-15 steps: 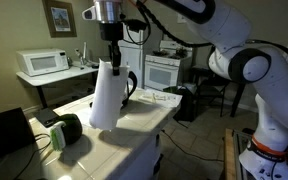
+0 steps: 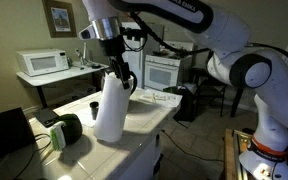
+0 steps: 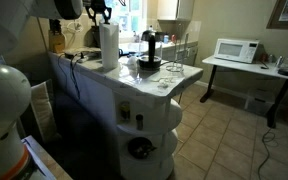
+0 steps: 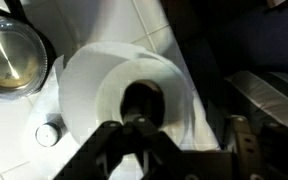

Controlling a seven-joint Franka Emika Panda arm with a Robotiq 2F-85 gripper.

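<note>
A white paper roll [image 2: 112, 108] stands near the counter's edge, looking close to upright. My gripper [image 2: 120, 72] is right at its top end. From above, the wrist view shows the roll [image 4: 109, 85] with its dark hollow core [image 4: 142, 103]. The dark fingers reach over the near side of its rim, and how far apart they stand is unclear. In the second exterior view the roll [image 3: 109, 45] appears on the far end of the counter, below my gripper [image 3: 99, 17]. Whether the fingers still press on the roll cannot be seen.
A round metal-rimmed vessel [image 4: 12, 55] and a small round cap [image 4: 48, 133] lie beside the roll on the tiled counter [image 4: 9, 125]. A dark-green round object [image 2: 69, 127] is to its left, and a black cup [image 2: 94, 108] behind. The counter's right side drops to open floor [image 2: 196, 150].
The roll has come down and straightened from a tilted, higher position. My gripper and arm have lowered with it.
</note>
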